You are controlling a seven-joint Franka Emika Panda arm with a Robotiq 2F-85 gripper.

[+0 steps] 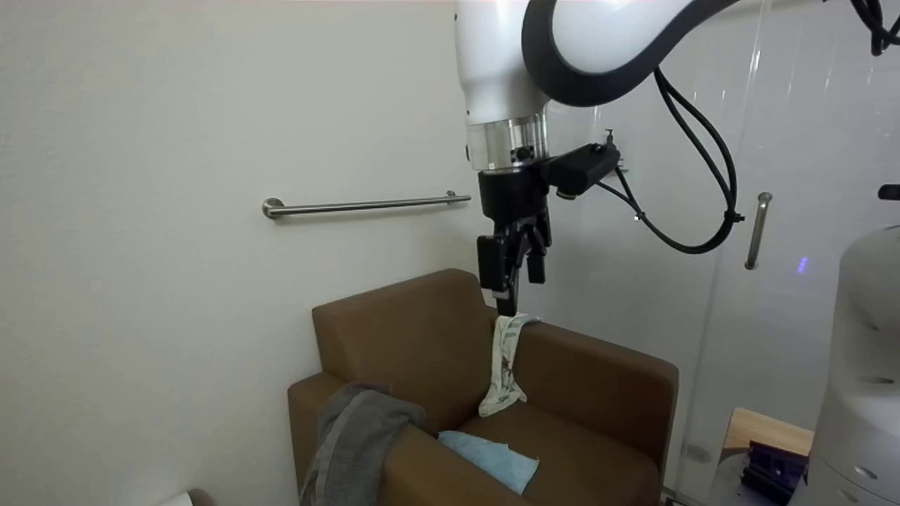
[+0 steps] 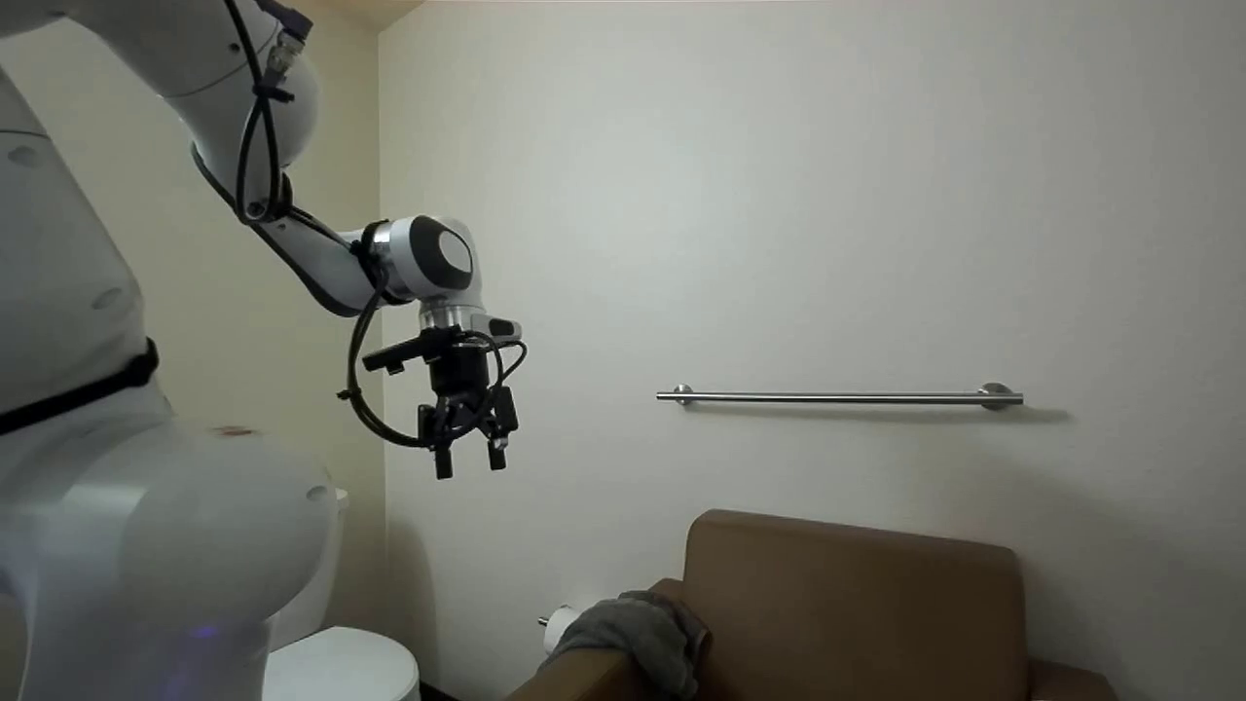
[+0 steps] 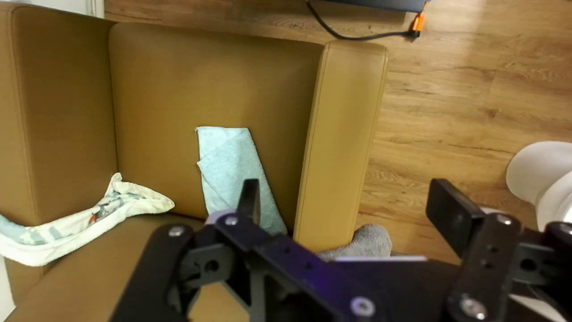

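Note:
My gripper is open and empty, its fingers wide apart and pointing down. In the second exterior view the gripper (image 2: 469, 466) hangs in the air, left of the brown armchair (image 2: 853, 602). On the chair's seat lies a folded light blue cloth (image 3: 228, 161), partly behind a finger in the wrist view. A white patterned cloth (image 1: 504, 371) drapes over the far armrest down to the seat. Over the near armrest hangs a grey towel (image 1: 358, 443); only a bit of that grey towel (image 3: 372, 241) shows in the wrist view.
A metal bar (image 1: 367, 206) is fixed to the wall above the chair. A toilet (image 2: 345, 666) stands near the arm's base. A black cable (image 3: 354, 37) runs along the wooden floor (image 3: 445, 96). Open air surrounds the gripper.

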